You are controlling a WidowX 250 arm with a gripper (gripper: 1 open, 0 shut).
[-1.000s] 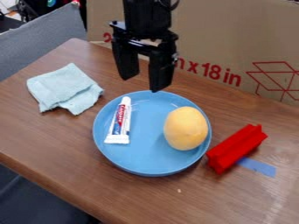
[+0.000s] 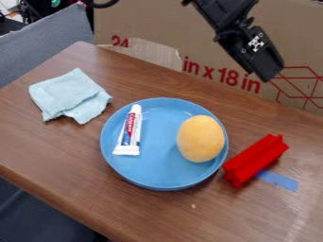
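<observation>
A blue plate (image 2: pixel 161 173) holds a white toothpaste tube (image 2: pixel 128 129) on its left and a yellow round object (image 2: pixel 201 139) on its right. A folded light-blue cloth (image 2: pixel 68 93) lies to the left, and a red object (image 2: pixel 254 160) lies right of the plate. The black arm (image 2: pixel 232 28) reaches in from the top, raised above and behind the plate; its fingertips are not clearly visible, so whether the gripper is open or shut cannot be made out.
The wooden table (image 2: pixel 94 184) has a strip of blue tape at the right. A cardboard box stands along the back, and a grey surface borders the table at the upper left.
The arm has risen up and to the right from above the plate, and its fingers have left clear view. The objects on the table have not moved.
</observation>
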